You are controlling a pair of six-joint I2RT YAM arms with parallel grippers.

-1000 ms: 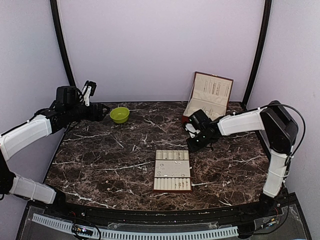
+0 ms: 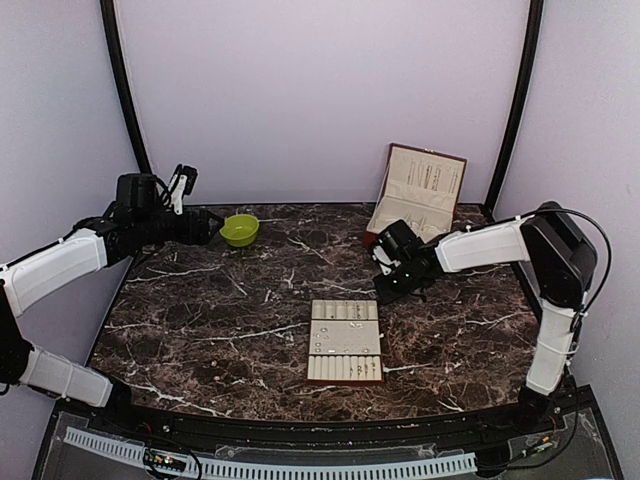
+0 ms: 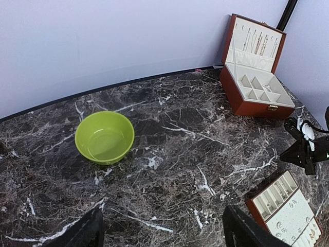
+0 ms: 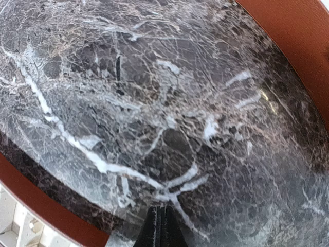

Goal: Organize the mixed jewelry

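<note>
Near the front middle of the table lies a jewelry tray (image 2: 345, 337) with cream compartments and a flat middle panel; several small rings and other pieces sit in it. Behind it at the right stands an open red-brown jewelry box (image 3: 252, 103), necklaces (image 3: 259, 43) hanging inside its lid. Over the bare marble between box and tray is my right gripper, its fingers closed together and nothing between them. My left gripper stands open and empty at the left, its two fingers wide apart at the bottom of the left wrist view.
An empty green bowl (image 2: 240, 230) stands at the back left, close to the left gripper. The marble table (image 2: 240, 320) is otherwise clear across its left and middle. In the right wrist view, the tray's edge (image 4: 46, 203) shows at lower left.
The left arm has shifted very slightly to the right. The right arm, tray, box and bowl look the same.
</note>
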